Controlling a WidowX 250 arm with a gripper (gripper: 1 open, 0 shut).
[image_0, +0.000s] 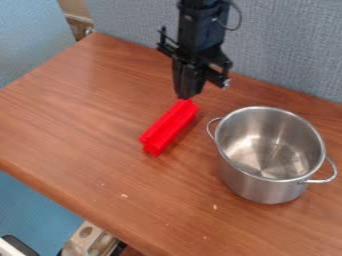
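A red oblong block (168, 128) lies diagonally on the wooden table (80, 120), near its middle. Above the block's far end hangs my black gripper (187, 85), its fingertips pointing down and apart from the block. The gripper looks shut, with nothing visible between its fingers. To the right of the block stands a steel pot (267, 155) with two wire handles.
A grey wall (294, 50) runs along the back of the table. The left and front of the tabletop are clear. The table's front-left edge borders a blue surface (27, 210).
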